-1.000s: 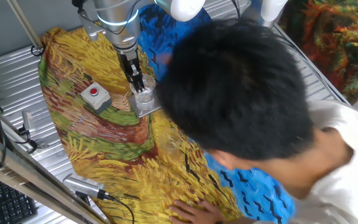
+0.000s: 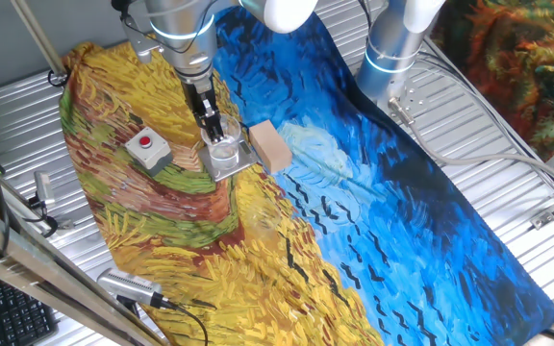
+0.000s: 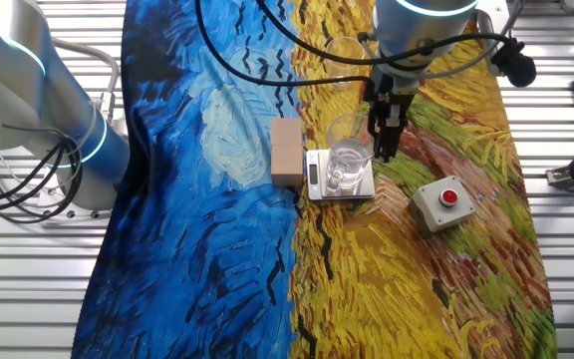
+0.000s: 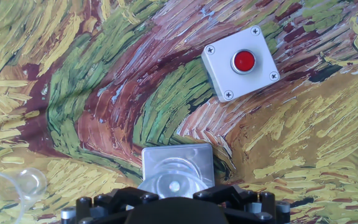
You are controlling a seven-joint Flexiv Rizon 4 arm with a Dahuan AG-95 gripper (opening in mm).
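My gripper (image 2: 215, 133) points down at a clear glass vessel (image 2: 224, 151) over the small metal-topped scale (image 2: 221, 174). In exterior view 2 the dark gripper (image 3: 385, 138) is right against the side of the glass (image 3: 347, 172), whose clear outlines overlap above the scale (image 3: 363, 187). Whether these are one vessel or two, I cannot tell. The wrist view has the clear round glass (image 4: 174, 184) centred between the dark finger linkages, partly over the scale (image 4: 178, 155). My fingertips are hidden there, so their grip on the glass does not show.
A grey box with a red button (image 4: 244, 61) stands near the scale. On the scale's other side lies a wooden block (image 3: 286, 152). Another clear glass (image 3: 344, 57) stands farther back, near hanging cables. The painted cloth (image 2: 354, 259) has free room toward the front.
A person who leaned over the blue side of the cloth, one hand on its front edge, has gone from view, uncovering the block. The arm, glass and scale show no clear movement.
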